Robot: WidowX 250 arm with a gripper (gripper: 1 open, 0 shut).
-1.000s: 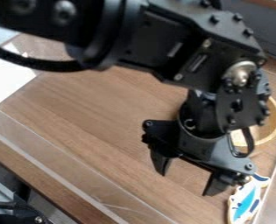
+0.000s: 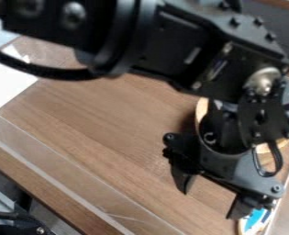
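Note:
My black gripper (image 2: 214, 190) hangs over the wooden table at the right, its two fingers apart and nothing seen between them. Behind it a round wooden bowl (image 2: 202, 114) is mostly hidden by the wrist. A white board with blue shapes (image 2: 254, 219) lies at the lower right, partly covered by the right finger.
The wooden table (image 2: 104, 124) is clear in the middle and left. A white sheet (image 2: 2, 84) lies at the upper left. Dark parts (image 2: 12, 222) sit at the lower left corner, beyond the table edge.
The arm and gripper have shifted to the right, covering more of the bowl and of the blue and white board.

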